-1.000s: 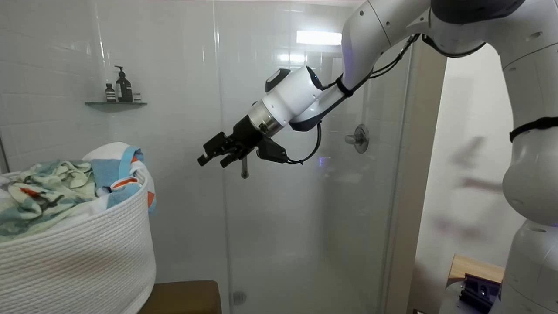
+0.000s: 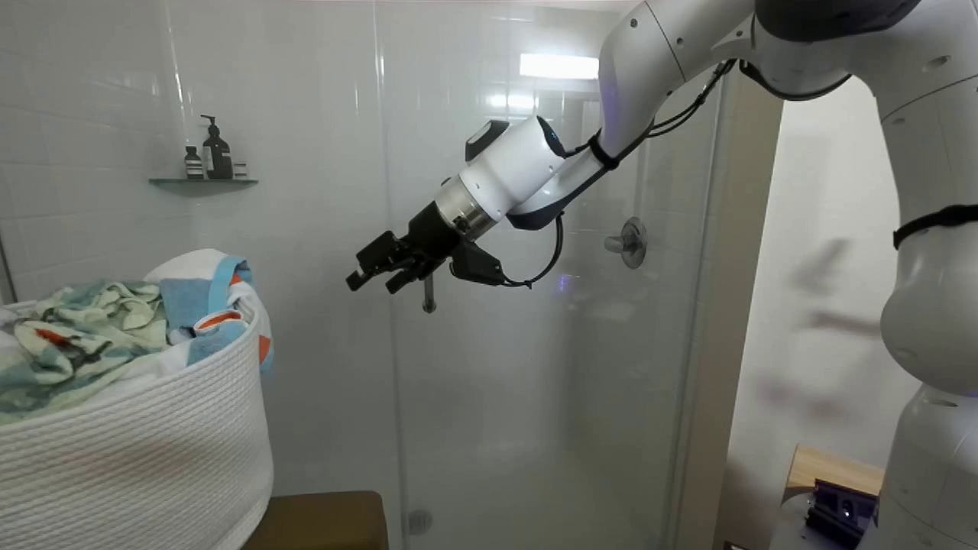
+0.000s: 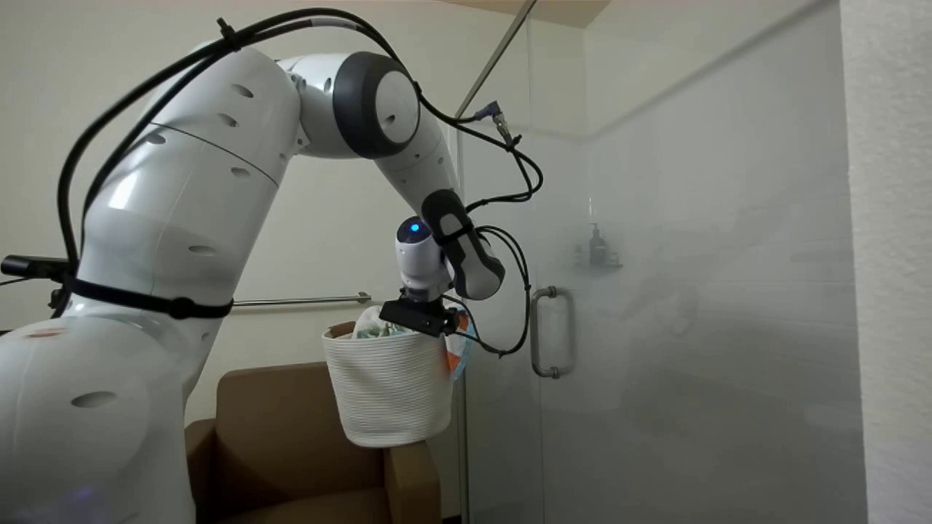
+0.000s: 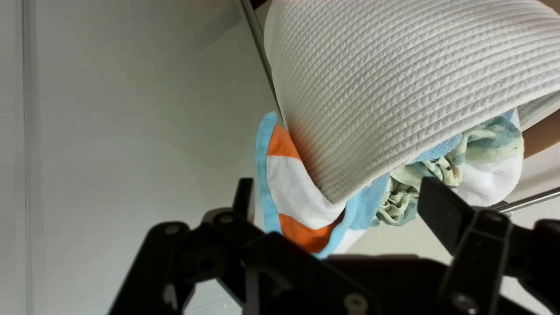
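Observation:
My gripper [image 2: 371,283] hangs in the air in exterior view 1, open and apart from the basket, its fingers aimed down and left. In the wrist view nothing lies between the two black fingers, which stand wide apart. A white woven basket [image 4: 409,78] is beyond them, filled with cloths. Over its rim drapes a towel [image 4: 296,194] in white, orange and blue with a light blue border. Beside it bunches a green and white patterned cloth [image 2: 87,334]. How deep the cloths go inside the basket is hidden.
The basket rests on a brown armchair [image 3: 297,437]. A glass shower door with a metal handle [image 3: 552,332] stands close by, and a corner shelf [image 2: 203,180] holds bottles behind it. A towel bar [image 3: 301,301] runs along the wall.

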